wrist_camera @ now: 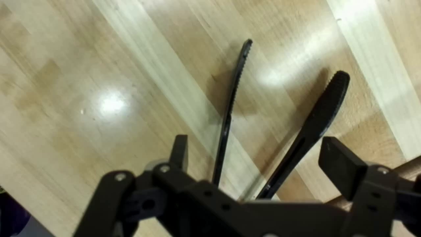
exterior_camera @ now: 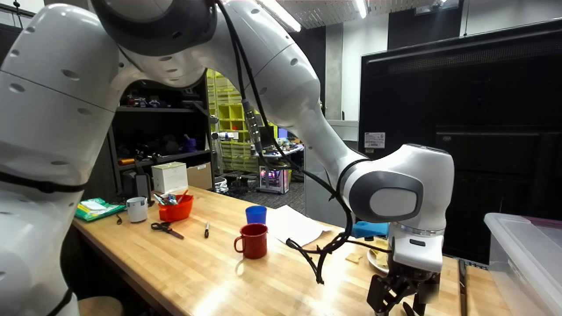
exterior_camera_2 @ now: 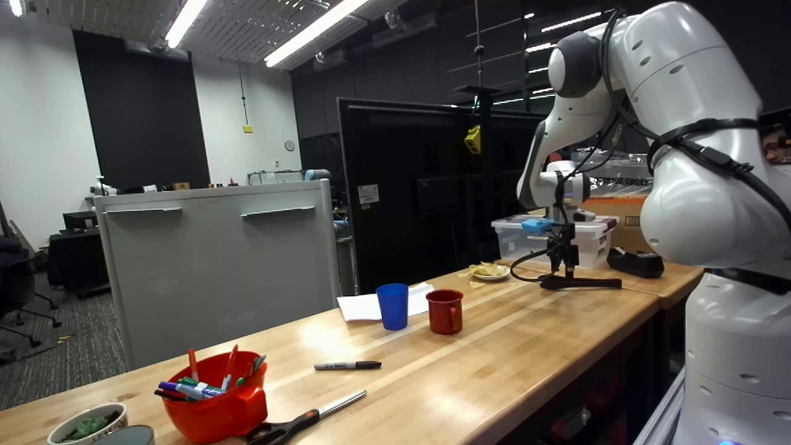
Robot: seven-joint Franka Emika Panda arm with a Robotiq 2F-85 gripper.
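Black tongs (wrist_camera: 306,134) with two serrated arms lie spread on the wooden table in the wrist view; their joined end is hidden behind the gripper body. My gripper is open above them, one finger on each side of the two arms, and no grip shows. In exterior view 1 the gripper (exterior_camera: 401,297) points down at the lower right, with a small dark part of the tongs (exterior_camera: 408,309) showing beneath it. From exterior view 2, the tongs (exterior_camera_2: 589,282) appear low on the table under the gripper (exterior_camera_2: 565,261).
A plate of chips (exterior_camera_2: 490,273) stands close by, with a clear lidded bin (exterior_camera: 527,258) beyond the table's end. Farther along are a red mug (exterior_camera: 253,241), a blue cup (exterior_camera: 256,215), paper (exterior_camera: 295,225), a marker (exterior_camera_2: 348,364), scissors (exterior_camera: 167,230) and a red pen holder (exterior_camera: 176,210).
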